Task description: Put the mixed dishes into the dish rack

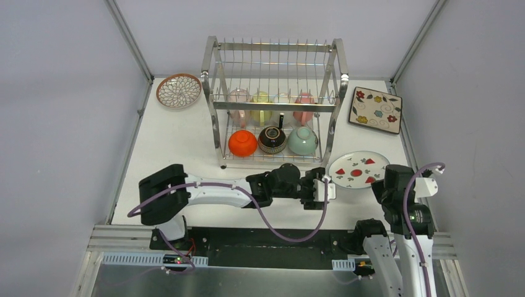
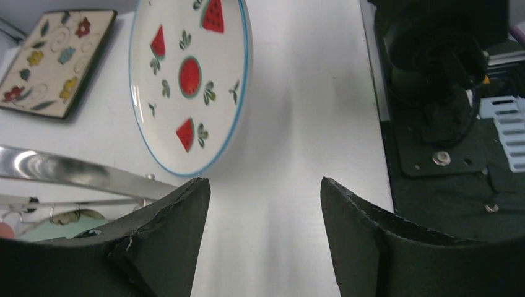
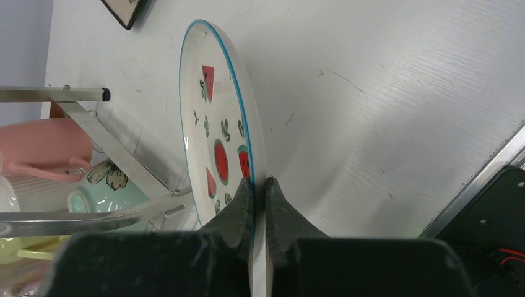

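An oval watermelon plate is held by its rim in my right gripper, which is shut on it at the right of the rack. My left gripper is open, empty, just left of that plate and in front of the dish rack. The rack's lower level holds an orange bowl, a black bowl, a mint bowl and several mugs. Its upper slots look empty.
A square flowered plate lies at the back right. A patterned round plate lies at the back left. The front of the table is clear.
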